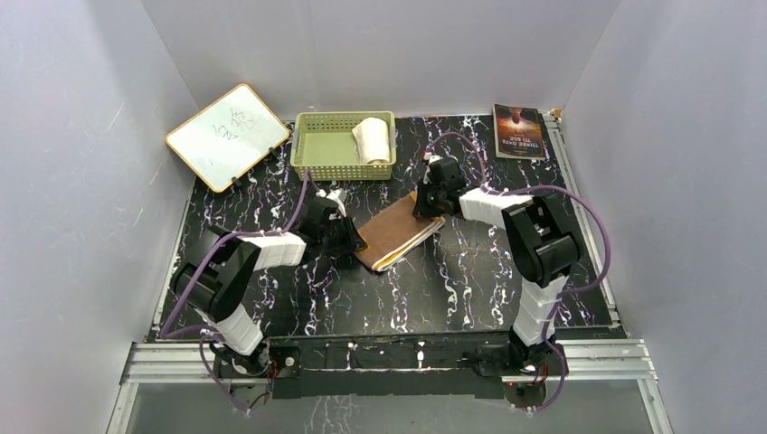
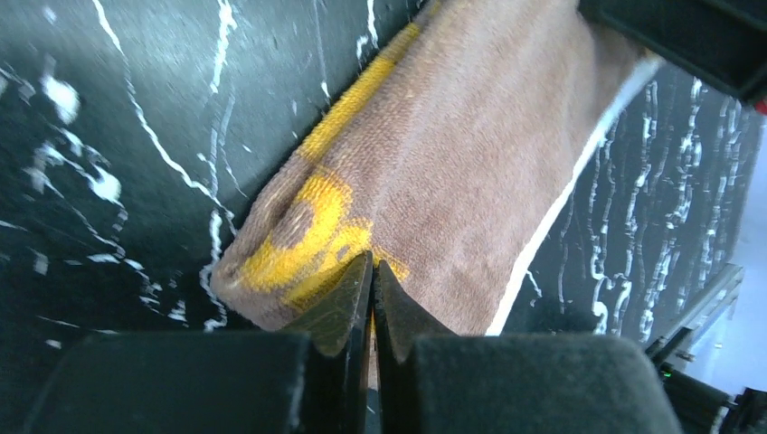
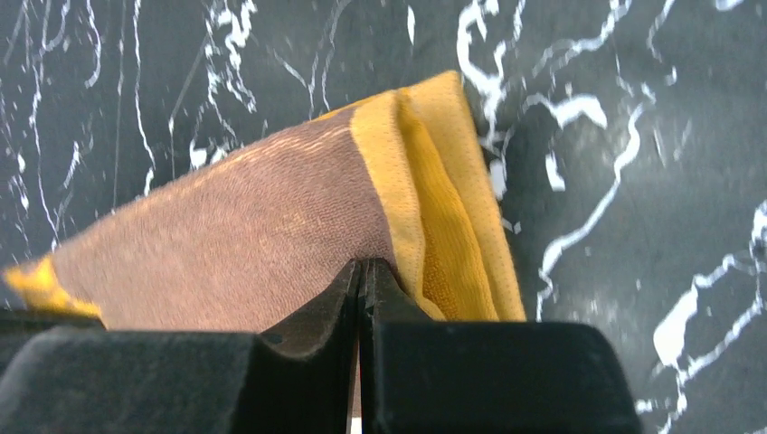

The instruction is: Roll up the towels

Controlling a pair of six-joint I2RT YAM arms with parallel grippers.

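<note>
A folded brown towel (image 1: 393, 231) with yellow and white edges lies diagonally on the black marbled table. In the left wrist view, my left gripper is shut at the towel's yellow-patterned left end (image 2: 317, 217), its tips down on the cloth; whether cloth is between them is hidden. In the right wrist view, my right gripper is shut against the towel's other end, beside a folded-over yellow border (image 3: 389, 172); I cannot see anything between its fingers.
A green basket (image 1: 317, 145) holding a cream rolled towel (image 1: 371, 140) stands behind. A whiteboard (image 1: 217, 136) lies back left, a book (image 1: 518, 131) back right. The table's front is clear.
</note>
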